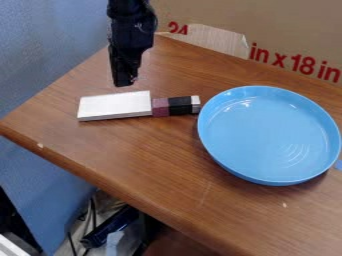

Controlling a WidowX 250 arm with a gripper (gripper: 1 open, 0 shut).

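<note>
My black gripper (pixel 126 78) hangs at the top left of the view, above the back part of the wooden table (pixel 160 170); whether its fingers are open or shut is unclear. Below it lies a white flat bar (pixel 112 106), with a short piece in maroon (pixel 160 107), black (pixel 181 106) and a light end lying in line at its right. A light blue plate (pixel 267 136) rests on the table to the right of these.
A cardboard box (pixel 281 30) with red print stands behind the table. A blue padded surface (pixel 40 70) is at the left. Cables and dark items lie below the table's front left edge. The table's front part is clear.
</note>
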